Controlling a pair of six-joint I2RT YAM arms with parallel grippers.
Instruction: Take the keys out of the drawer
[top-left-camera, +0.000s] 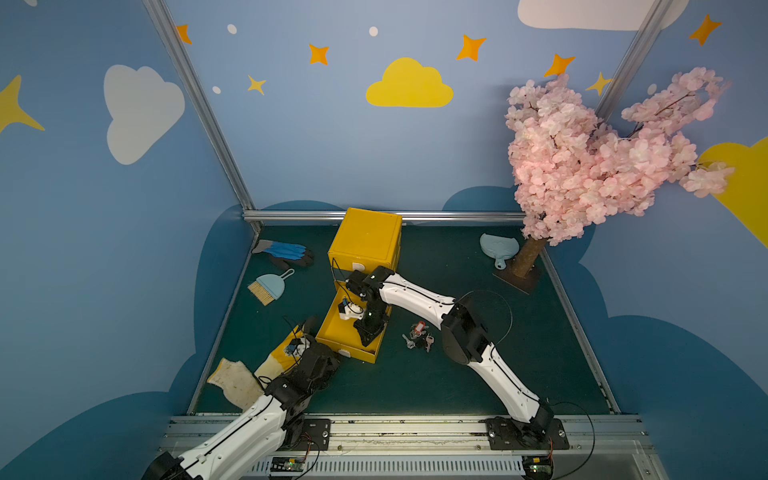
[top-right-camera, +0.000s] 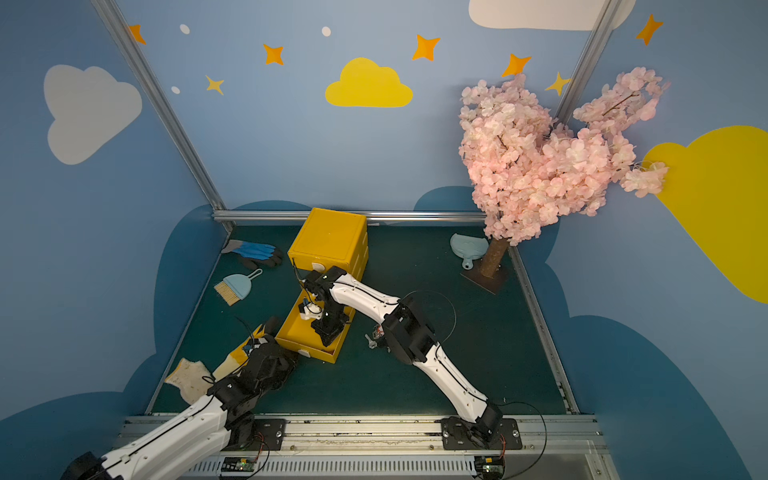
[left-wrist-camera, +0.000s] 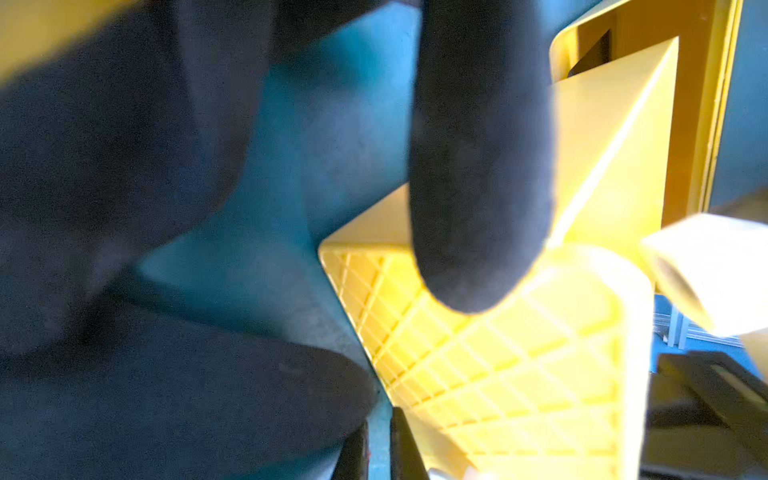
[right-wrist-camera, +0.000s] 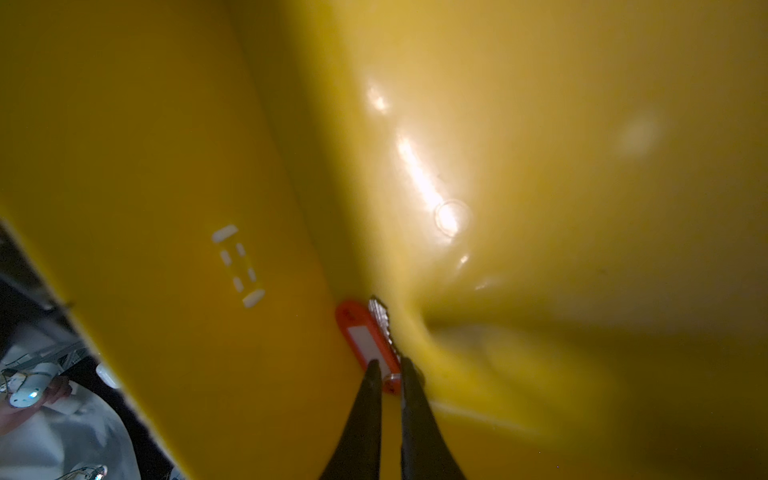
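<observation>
The yellow drawer (top-left-camera: 336, 347) is pulled out of its yellow cabinet (top-left-camera: 365, 233). Down in a corner of it, in the right wrist view, lie a red key tag (right-wrist-camera: 349, 317) and a silver key (right-wrist-camera: 382, 316). My right gripper points into that corner, its tips slightly apart and right over the ring end of the tag; whether they touch it is unclear. One bunch of keys (top-left-camera: 417, 336) rests on the mat right of the drawer. By the drawer's front left corner is my left gripper, tips narrowly apart, nothing visible between them.
Dark glove fingers (left-wrist-camera: 480, 160) loom close in the left wrist view. A cream cloth-like piece (top-left-camera: 235, 382), a brush (top-left-camera: 270, 286) and blue gloves (top-left-camera: 284, 253) lie leftward. A dustpan (top-left-camera: 500, 249) and blossom tree (top-left-camera: 588, 156) stand back right. The mat's right side is otherwise clear.
</observation>
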